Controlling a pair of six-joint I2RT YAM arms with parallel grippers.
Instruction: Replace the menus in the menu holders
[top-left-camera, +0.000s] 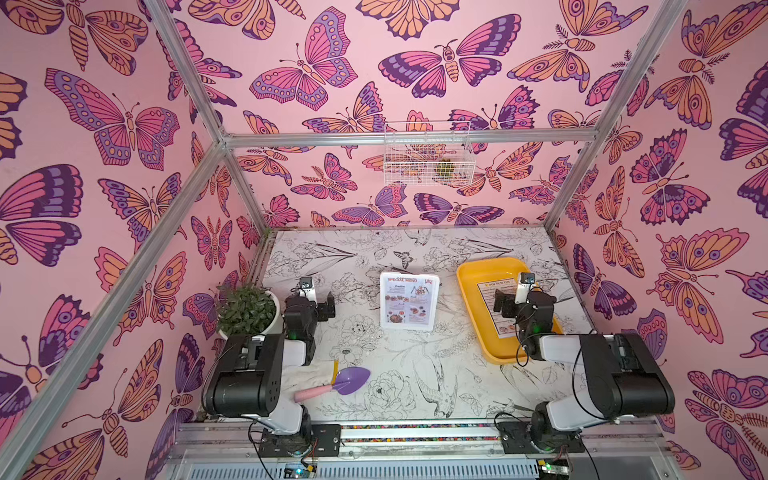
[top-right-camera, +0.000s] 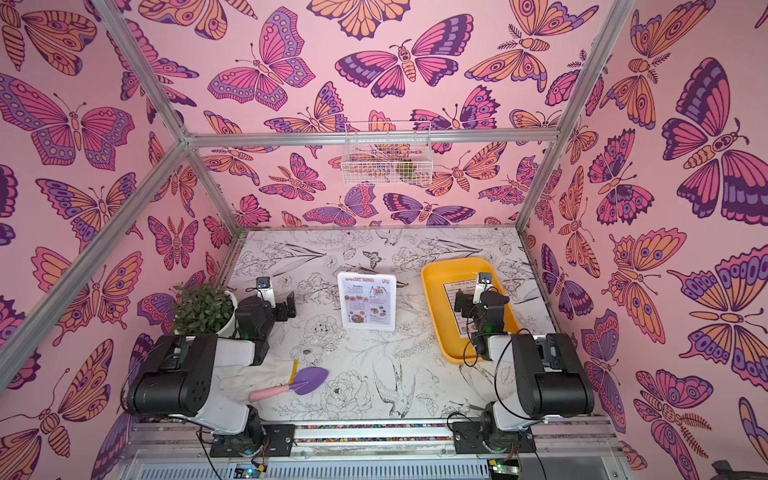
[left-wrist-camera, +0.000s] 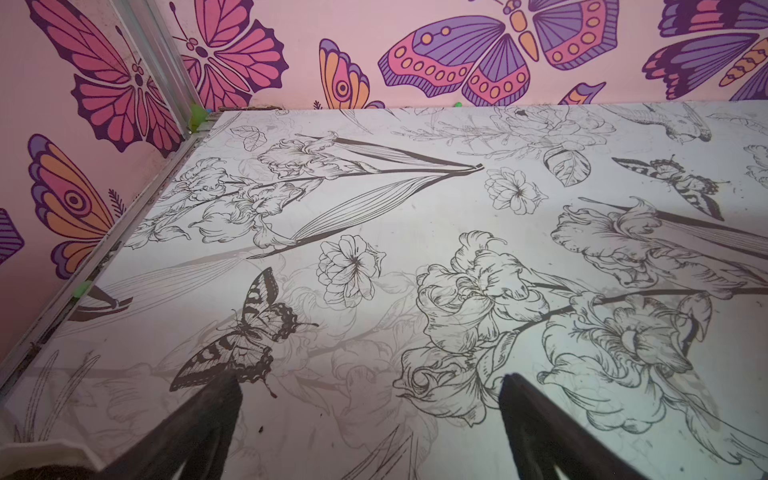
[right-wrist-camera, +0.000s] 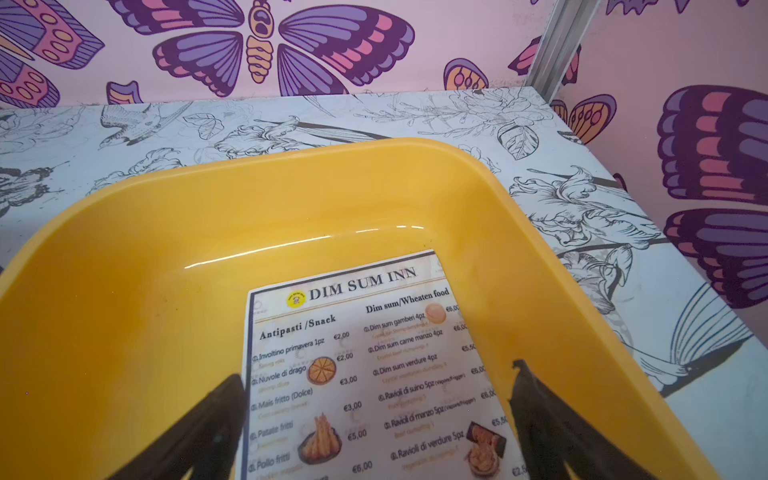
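A white-framed menu holder (top-left-camera: 409, 301) stands in the middle of the table, showing a sheet headed "Special Menu". Another menu, titled "Dim Sum Inn" (right-wrist-camera: 352, 360), lies flat in the yellow tray (right-wrist-camera: 264, 192) on the right. Above that tray hovers my right gripper, its fingers spread and nothing between them; in the top views it hides part of the sheet. My left gripper is open and empty over the left side of the table, near the plant and well apart from the holder.
A potted plant (top-left-camera: 248, 310) stands at the left edge. A purple trowel (top-left-camera: 350, 381) with a pink handle lies front left, beside a pale glove (top-right-camera: 257, 376). A wire basket (top-left-camera: 429, 164) hangs at the back wall. The table's front middle and back are clear.
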